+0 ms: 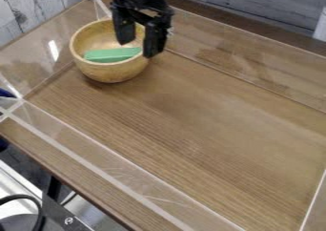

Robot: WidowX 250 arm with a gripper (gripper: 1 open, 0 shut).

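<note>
My gripper [140, 34], dark and hanging from the top of the camera view, is over the right part of a round tan bowl [109, 74]. Its fingers stand open, as far as the small view shows. A green block [109, 55] lies inside the bowl, just left of and below the gripper.
The bowl sits at the upper left of a wooden surface. The centre and right of the surface are clear. At the lower left edge are a black cable and clear tape-like strips. A pale wall runs along the top.
</note>
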